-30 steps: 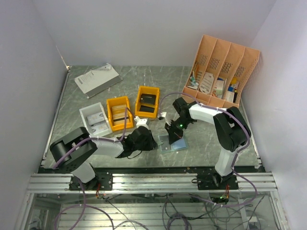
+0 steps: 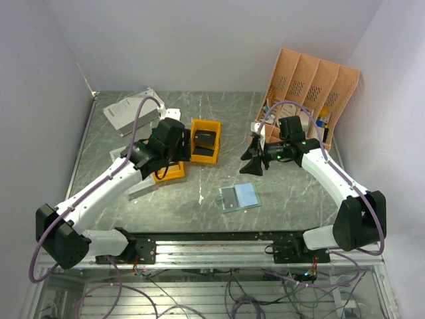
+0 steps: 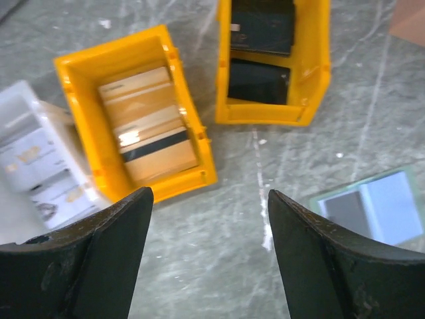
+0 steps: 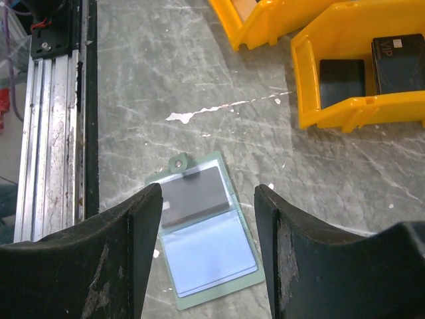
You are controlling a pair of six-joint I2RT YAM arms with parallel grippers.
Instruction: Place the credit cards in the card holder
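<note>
Flat on the table lies a card holder (image 4: 257,269) with a grey-green rim and a small holed tab. One half shows dark grey and the other pale blue; whether a card sits inside, I cannot tell. Over the yellow boxes at the left, my left gripper is open and empty. My right gripper stands apart above the holder's area, its fingers spread with nothing between them. Dark flat pieces (image 3: 259,81) lie in one yellow box, brown and tan ones (image 3: 147,119) in the other; I cannot tell which are credit cards.
The yellow boxes (image 3: 273,114) stand left of centre, beside a white box (image 3: 63,147). A grey-white box (image 2: 126,114) lies at the back left, an orange organizer (image 2: 307,83) at the back right. Bare table surrounds the holder.
Both arms have moved away from the holder, which now lies uncovered. My left arm swung back and left over the yellow boxes; my right arm rose back and to the right.
</note>
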